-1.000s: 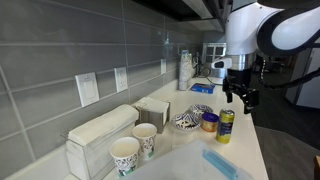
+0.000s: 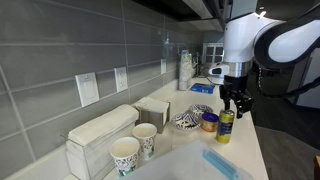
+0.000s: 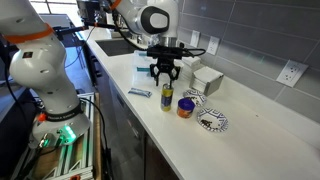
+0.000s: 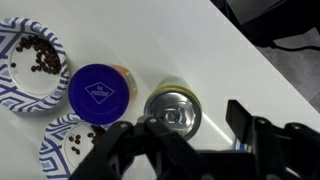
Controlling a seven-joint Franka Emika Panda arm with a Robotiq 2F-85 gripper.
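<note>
A tall yellow can (image 2: 225,127) with a silver top stands upright on the white counter. My gripper (image 2: 238,102) hangs right at its top, pointing down. In exterior view 2 the gripper (image 3: 167,81) is just above the same can (image 3: 167,99). From the wrist, the can's round silver lid (image 4: 173,111) shows between the two dark fingers, with a gap visible on the right finger (image 4: 238,117) side. The left finger (image 4: 152,136) overlaps the lid's near edge in that view; whether it touches cannot be told. The fingers are apart, holding nothing.
A jar with a purple-blue lid (image 4: 97,91) stands close beside the can. Patterned bowls (image 4: 32,66) with dark beans lie past it. Paper cups (image 2: 125,154) and a light-blue object (image 2: 220,163) are nearer exterior view 1's camera.
Over the last second the gripper has come slightly down and toward the can. The can and the other items have stayed put.
</note>
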